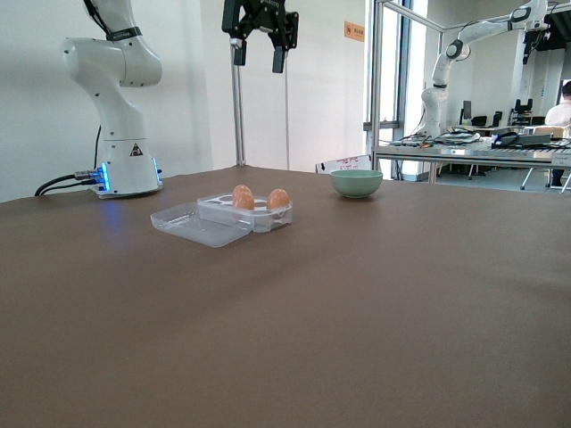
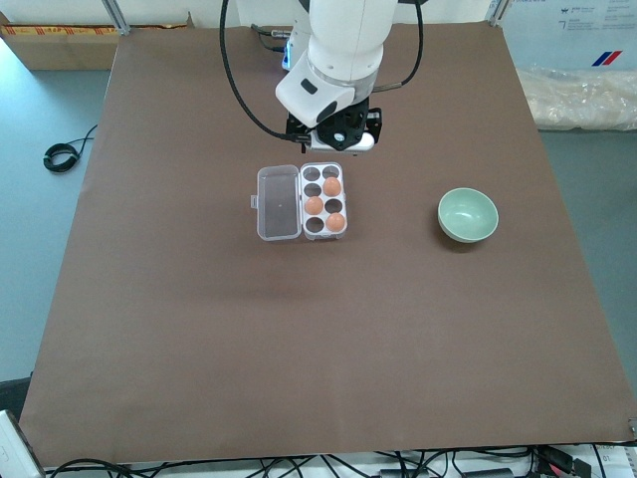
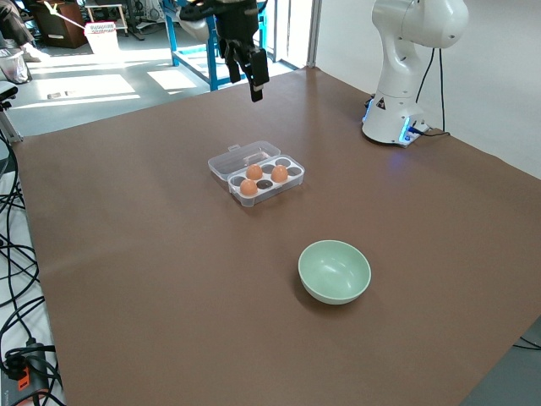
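A clear plastic egg carton lies open on the brown table, its lid folded out to one side, with several brown eggs in some cups and other cups empty. A pale green bowl stands apart from it, empty. My gripper hangs well above the table over the carton's far side, two black fingers pointing down and apart, nothing visible between them in the top view. In the left view its fingers are mostly hidden under the wrist.
The brown tabletop is otherwise clear. The white arm base stands at the back edge, with cables behind it. Cables and boxes lie beyond the table's edges.
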